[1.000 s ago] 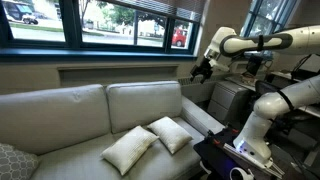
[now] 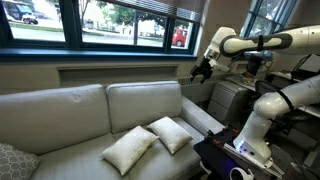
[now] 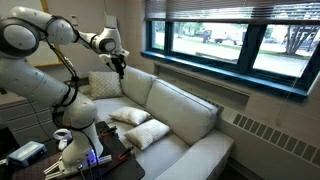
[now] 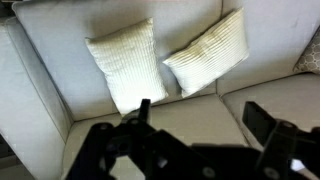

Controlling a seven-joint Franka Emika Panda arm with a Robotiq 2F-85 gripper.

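Observation:
Two cream pillows lie on the seat of the light grey sofa (image 2: pixel 72 160). One pillow (image 2: pixel 130 149) is nearer the middle of the seat, the other pillow (image 2: pixel 169 134) closer to the sofa's right arm. From above, the wrist view shows the two apart, one pillow (image 4: pixel 128 66) left and the other pillow (image 4: pixel 210 52) right. My gripper (image 2: pixel 202 76) hangs high over the sofa's right end, well clear of both pillows. Its dark fingers (image 4: pixel 262 122) are spread wide in the wrist view. The gripper is open and empty.
A patterned cushion (image 2: pixel 16 162) rests at the sofa's far end. Behind the sofa are a window sill (image 3: pixel 230 75) and a radiator (image 3: pixel 275 139). Grey drawers (image 2: pixel 228 103) stand beyond the right arm. Much of the seat is clear.

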